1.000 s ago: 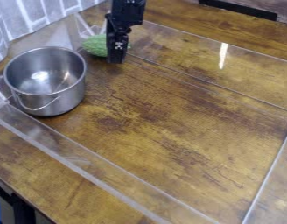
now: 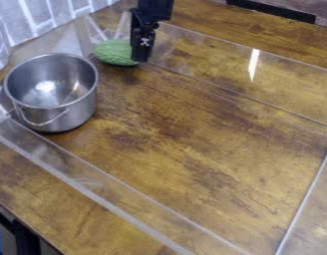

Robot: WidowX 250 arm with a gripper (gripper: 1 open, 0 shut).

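My black gripper [image 2: 143,48] reaches down from the top of the view, beside a green textured object [image 2: 113,52] at the upper left, at or against its right side. Whether the fingers are open or shut on it is too small to tell. A steel pot [image 2: 53,92] with a wire handle stands at the left, below the green object.
The wooden table [image 2: 193,149] is clear across the middle and right. Clear plastic edging runs along the left and right sides, with a pale cloth or sheet at the upper left.
My gripper has shifted slightly up and back since a second ago. The green object looks to have stayed in place; the pot is unchanged.
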